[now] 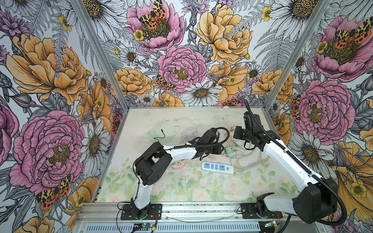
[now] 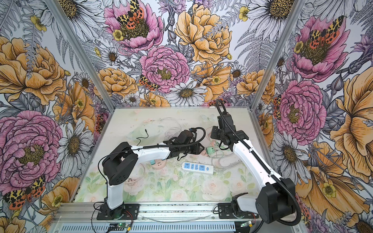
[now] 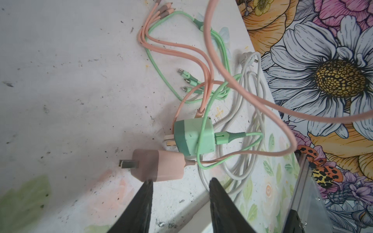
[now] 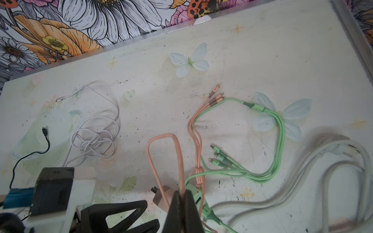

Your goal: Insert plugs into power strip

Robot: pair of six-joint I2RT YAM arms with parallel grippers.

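Observation:
The white power strip (image 1: 217, 167) with blue sockets lies on the table, and its edge (image 3: 200, 222) shows low in the left wrist view. The pink plug (image 3: 157, 165) lies on its side against the green plug (image 3: 194, 136), prongs pointing left. Just short of the pink plug, my left gripper is open, nothing between its fingers. My right gripper is shut on the pink cable (image 4: 166, 136), which loops up and back to the pink plug. In the top left view the left arm partly hides the plugs.
Green cable (image 4: 277, 147) and thick white cable (image 4: 268, 203) lie to the right of the plugs. White cable (image 4: 93, 136) and a black cable (image 1: 162, 134) lie farther left. A round pink socket (image 1: 178, 164) sits left of the strip. The front table is clear.

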